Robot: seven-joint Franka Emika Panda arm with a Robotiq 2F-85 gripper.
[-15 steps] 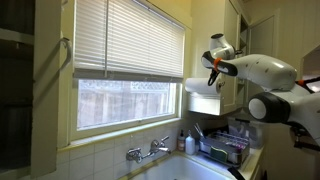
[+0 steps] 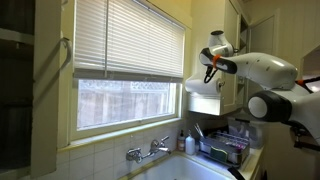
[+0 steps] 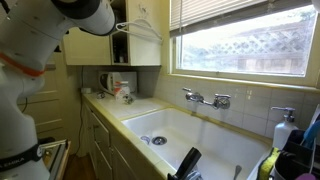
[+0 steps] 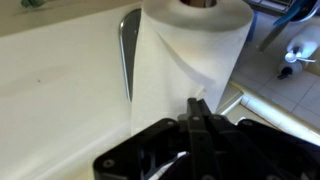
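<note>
A white paper towel roll fills the top of the wrist view, its loose sheet hanging down from it. My gripper is shut, with its dark fingertips against or just in front of that sheet. A small crease shows in the paper by the tips; whether any paper is pinched between them is hidden. In exterior view 1 the gripper points down beside the towel roll, which is mounted below the wall cabinet.
Below lies a white sink with a wall faucet. A dish rack and soap bottles stand at its far end. The cabinet is close behind the gripper. A window fills the wall to the left.
The gripper has shifted and tilted slightly beside the towel roll. The roll and the rest of the kitchen look the same.
</note>
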